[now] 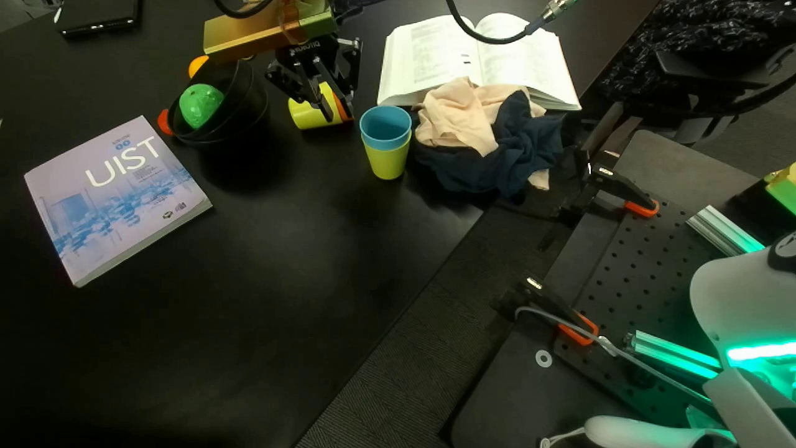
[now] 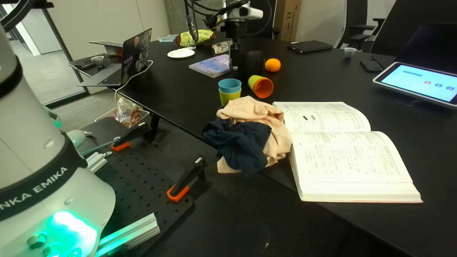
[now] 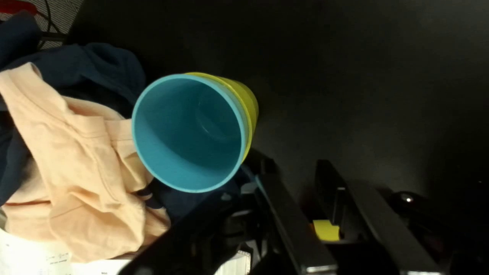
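Note:
A blue cup (image 1: 385, 126) is nested in a yellow-green cup (image 1: 387, 160), both standing upright on the table. On its side beside them lies a yellow cup with an orange inside (image 2: 261, 87). My gripper (image 1: 339, 115) is open above this lying cup, overlapping it in exterior view 1; contact cannot be judged. In the wrist view, the blue cup (image 3: 188, 133) is left of the gripper. A small yellow patch (image 3: 326, 230) shows between the fingers, and nothing is held.
Crumpled peach and navy cloth (image 1: 477, 134) lies close beside the nested cups, against an open book (image 1: 477, 56). Black bowls (image 1: 237, 112) hold a green ball (image 1: 199, 104). A UIST book (image 1: 119, 194) lies flat. The table's near part is clear.

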